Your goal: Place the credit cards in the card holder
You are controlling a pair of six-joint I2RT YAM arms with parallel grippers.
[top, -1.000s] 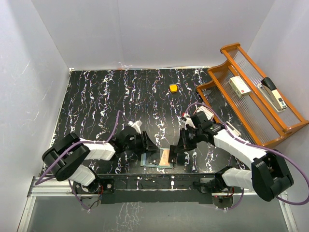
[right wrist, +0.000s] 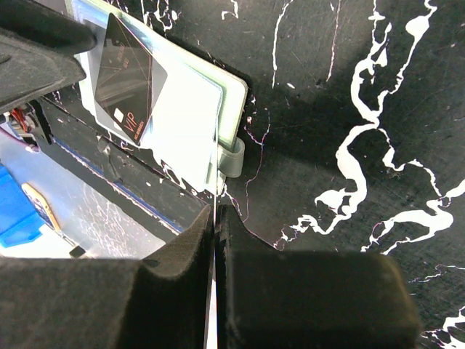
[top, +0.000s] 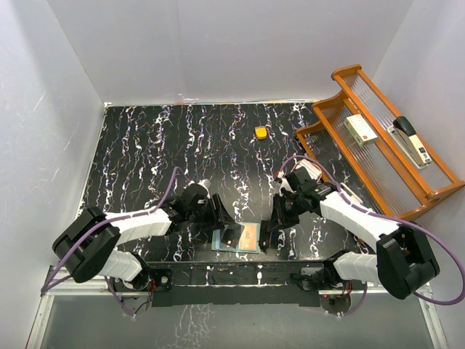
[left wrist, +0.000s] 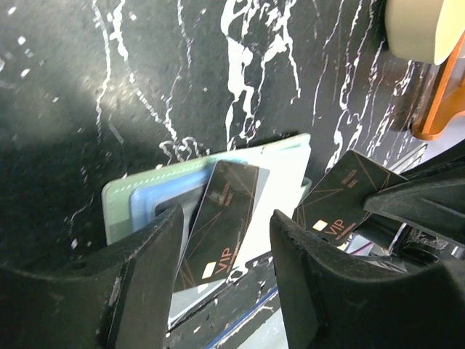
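The card holder (top: 248,236), pale green with white and blue sleeves, lies open near the table's front edge. A black VIP card (left wrist: 218,218) lies on it. My left gripper is over that card with fingers parted, nothing clearly between them. My right gripper is at the holder's right end, shut on a second black VIP card (top: 265,233), which shows upright in the left wrist view and edge-on in the right wrist view.
A wooden shelf (top: 378,145) with boxes and devices stands at the right. A small yellow object (top: 260,133) lies at the back; the left of the table is clear.
My left arm has shifted slightly and its gripper sits a little differently over the holder. The right gripper with its card has moved slightly to the right since a second ago.
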